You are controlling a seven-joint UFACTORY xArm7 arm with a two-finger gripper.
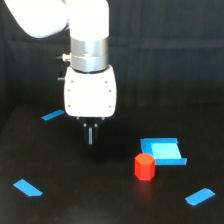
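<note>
A white robot arm hangs from the upper left, its gripper point(90, 134) pointing down over the dark floor left of centre; its fingers are dark and small, so whether they are open or shut is unclear. A red hexagonal block point(145, 167) stands at the lower right of centre, just in front of a pale square point(168, 150) bordered by blue tape. The gripper is up and to the left of the block, apart from it.
Short strips of blue tape lie at the lower left point(27, 188), lower right point(200, 196) and back left point(52, 115). The rest of the dark floor is clear.
</note>
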